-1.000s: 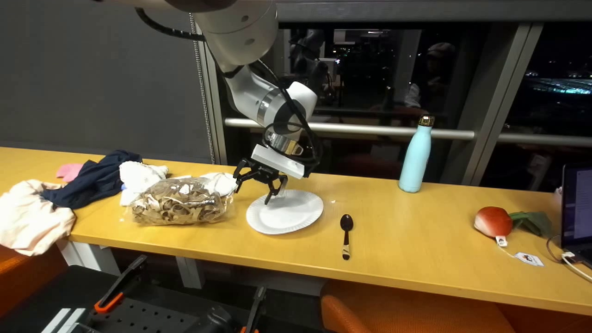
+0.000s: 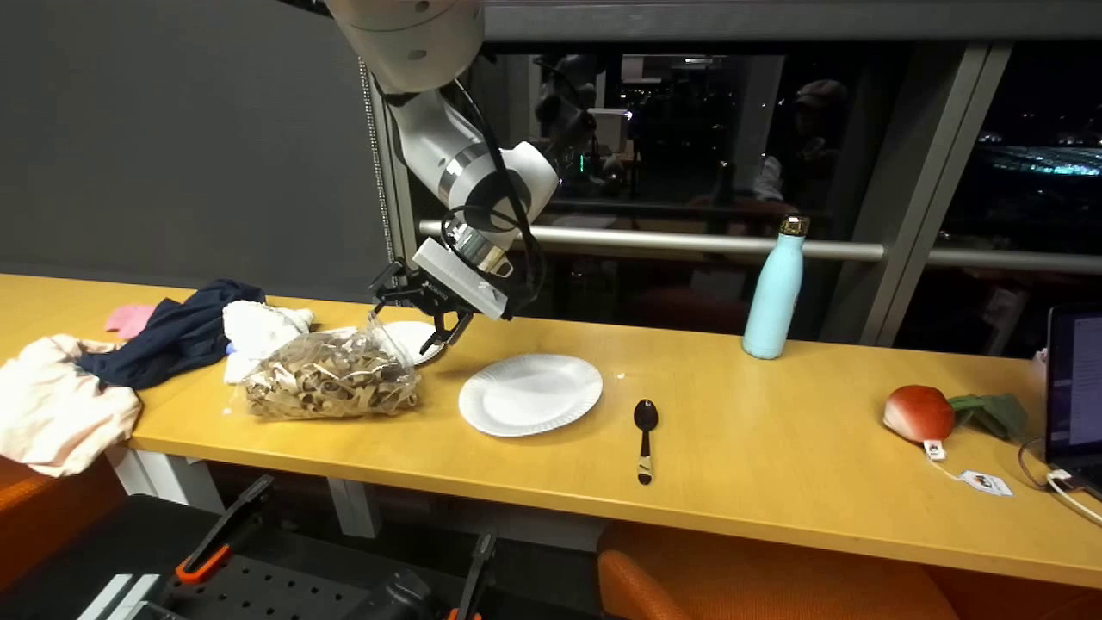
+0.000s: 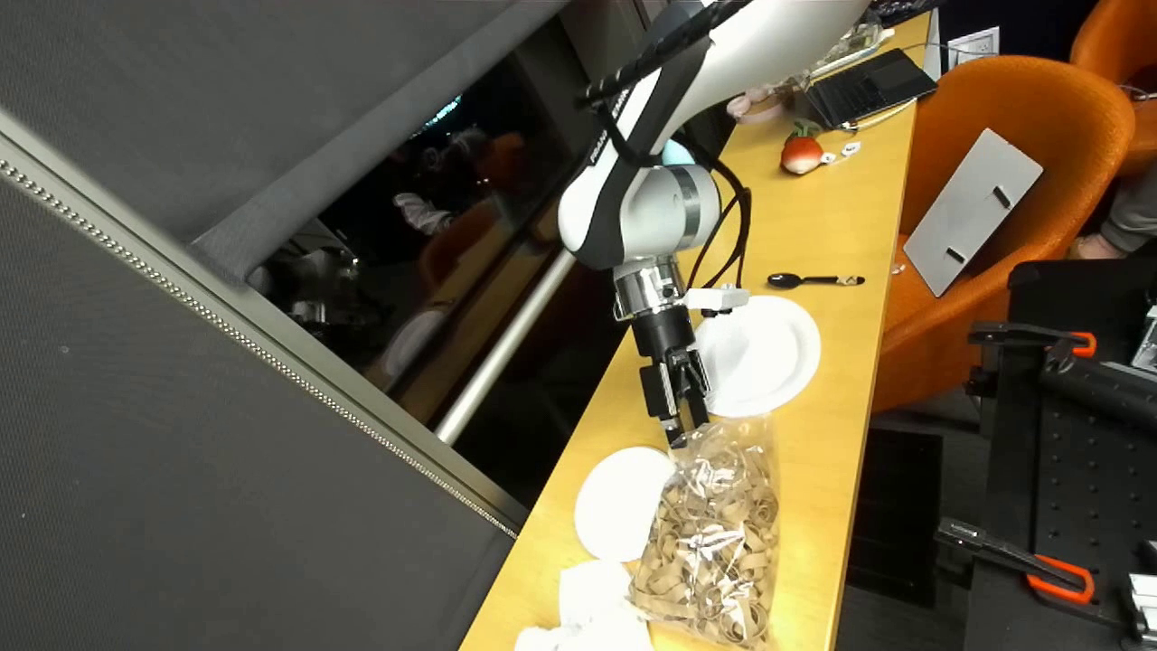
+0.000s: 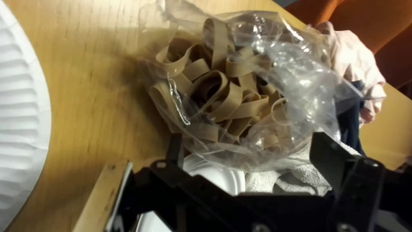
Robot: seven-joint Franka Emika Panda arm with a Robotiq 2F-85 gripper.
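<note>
A clear plastic bag of tan, ribbon-like loops lies on the table, left of a white paper plate. My gripper is above the bag's right end, its fingers open. In the wrist view the bag fills the middle, and its loose plastic reaches down toward the space between the fingers. Seen from exterior view 2, the fingertips are close to the upper end of the bag. Whether they touch the plastic, I cannot tell.
A smaller white plate sits behind the bag. White cloth, navy cloth and pale pink cloth lie left. Rightward are a black spoon, a blue bottle and a red-and-white toy vegetable. Bare table separates these.
My gripper has moved left, from over the paper plate to over the bag's right end. The bag's clear plastic now stands up higher at that end. The paper plate and spoon are where they were.
</note>
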